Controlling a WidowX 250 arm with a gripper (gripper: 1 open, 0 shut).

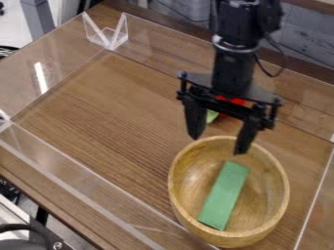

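My black gripper (220,122) hangs over the upper rim of a large tan bowl, its two fingers spread apart with nothing seen between them. In the bowl (187,187) lies a flat green block (225,195). A red object with a green top (229,104), seen as a strawberry-like toy, is mostly hidden behind the gripper.
A clear plastic V-shaped piece (104,29) stands at the back left. The left and middle of the wooden table (92,127) are otherwise clear. Cables lie at the left edge and lower left.
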